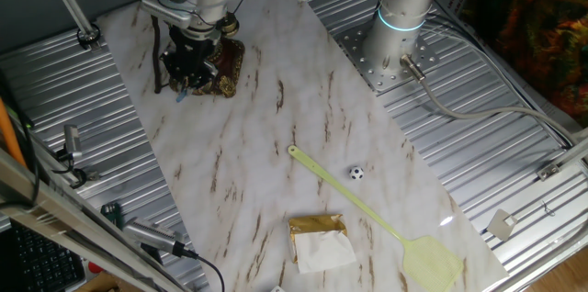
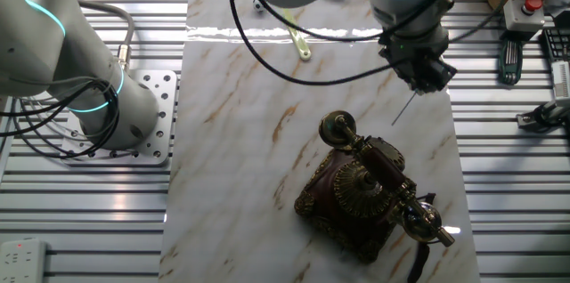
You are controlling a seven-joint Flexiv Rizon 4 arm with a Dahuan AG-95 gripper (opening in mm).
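Note:
An antique-style telephone (image 2: 352,198), dark red with bronze trim, stands on the marbled table, its handset (image 2: 385,169) lying across the cradle. In exterior view 1 my arm covers much of the telephone (image 1: 227,67). My gripper (image 1: 182,90) points down beside the telephone's near left side, a pale blue tip showing at its lower end. In exterior view 2 the gripper (image 2: 411,96) hangs beyond the handset, apart from it in the picture, with a thin dark piece sticking out below. Whether the fingers are open or shut does not show.
A yellow-green fly swatter (image 1: 354,202), a small football (image 1: 356,173) and a gold-and-white packet (image 1: 321,244) lie toward the other end of the table. A dark strap (image 1: 157,53) lies beside the telephone. The table's middle is clear.

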